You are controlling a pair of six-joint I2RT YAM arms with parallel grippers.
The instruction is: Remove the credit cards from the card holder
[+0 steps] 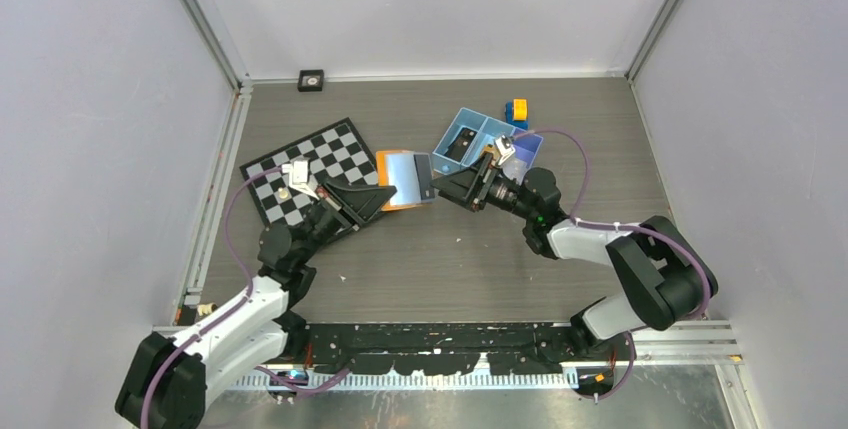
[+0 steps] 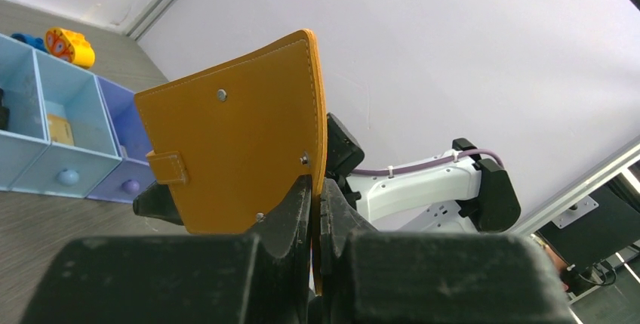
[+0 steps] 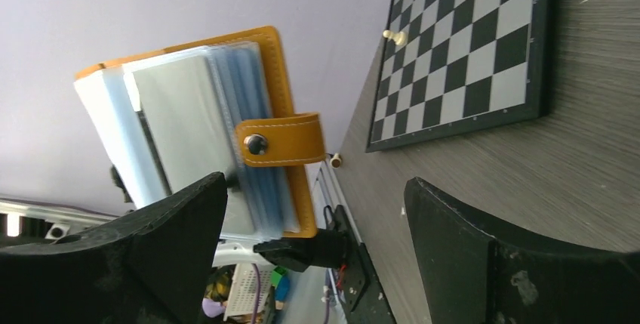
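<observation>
My left gripper is shut on the edge of an orange leather card holder (image 2: 241,143), which hangs above the table. In the top view its clear sleeves (image 1: 402,177) face up, with a dark card (image 1: 424,177) near the right side. A strap with a snap (image 3: 279,141) crosses the sleeve edges in the right wrist view; a whitish card (image 3: 185,120) shows in the sleeves. At the holder's right side, my right gripper is open. One of its fingers (image 3: 170,245) overlaps the sleeves there; whether it touches them I cannot tell.
A blue compartment box (image 1: 462,116) stands behind the right gripper, with a yellow and blue toy (image 1: 518,112) beyond. The chessboard (image 1: 335,149) lies behind the left gripper. A small black box (image 1: 311,80) sits at the back left. The front of the table is clear.
</observation>
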